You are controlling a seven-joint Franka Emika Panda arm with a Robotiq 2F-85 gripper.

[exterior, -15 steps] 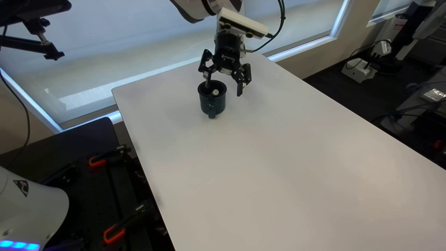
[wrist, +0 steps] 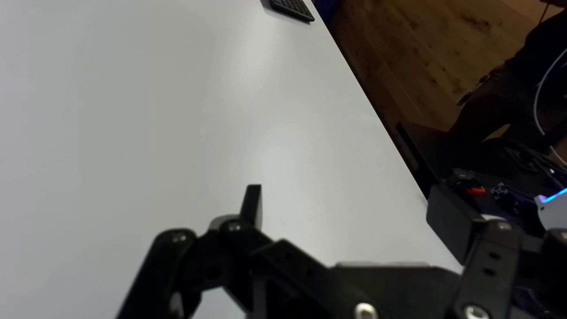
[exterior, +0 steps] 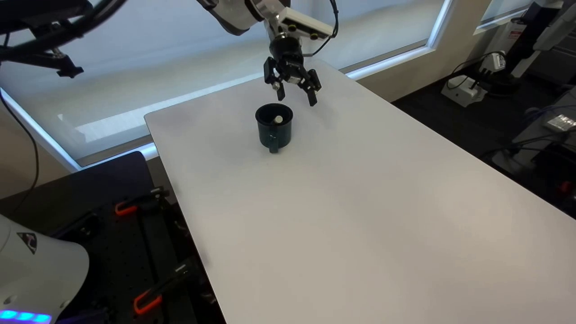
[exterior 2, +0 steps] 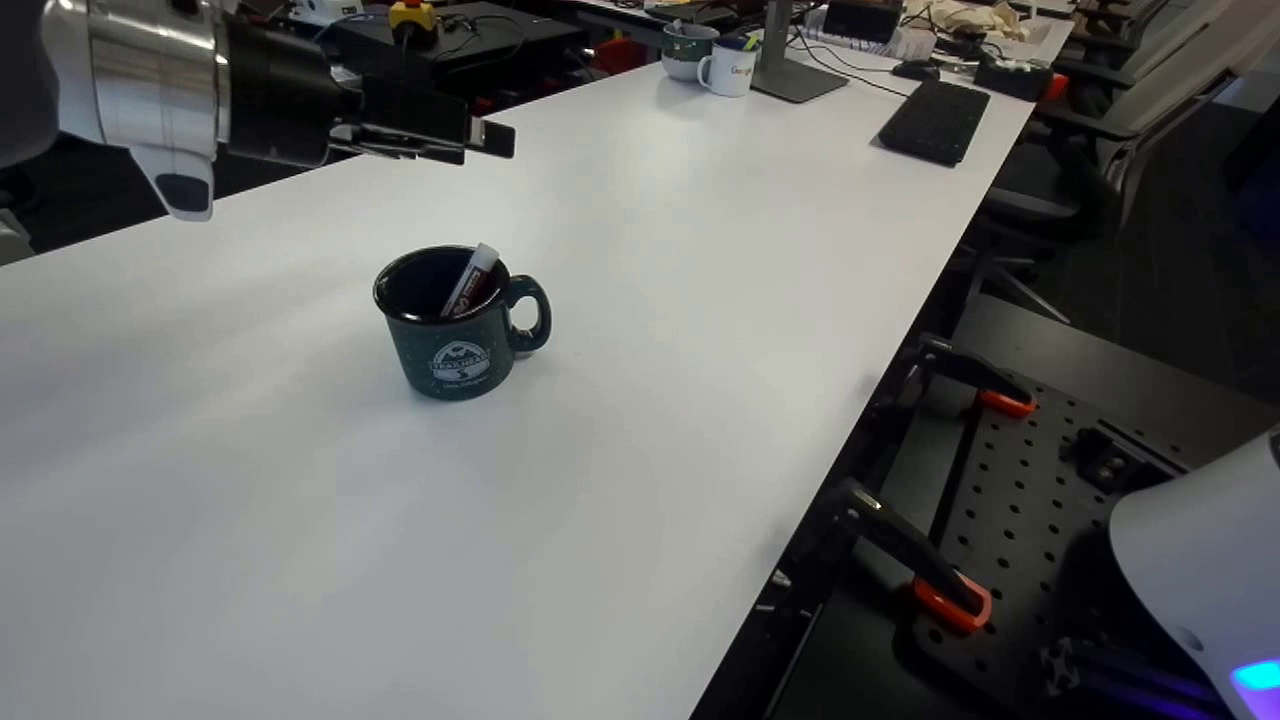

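A dark green mug (exterior 2: pixel 438 360) stands upright on the white table, its handle (exterior 2: pixel 530 314) toward the near side of the table in exterior view 1. Inside it leans a white marker (exterior 2: pixel 474 278) with a dark red label, its end poking just above the rim. Behind and above the mug (exterior: pixel 274 132) hangs my gripper (exterior: pixel 296 101), apart from it. Its fingers (exterior: pixel 312 97) are spread wide, and nothing is between them. The wrist view shows the open gripper over bare table; the mug is out of that view.
Most of the white table (exterior: pixel 378 216) is clear. Far off stand a white mug (exterior 2: pixel 728 67), another green mug (exterior 2: pixel 686 48), a monitor stand (exterior 2: pixel 786 66) and a keyboard (exterior 2: pixel 936 122). Orange-tipped clamps (exterior 2: pixel 954 600) sit at the robot base beside the table edge.
My gripper has risen and drawn back from the mug toward the window side; one finger that overlapped the mug's rim in view is now clear. The mug and marker have not moved.
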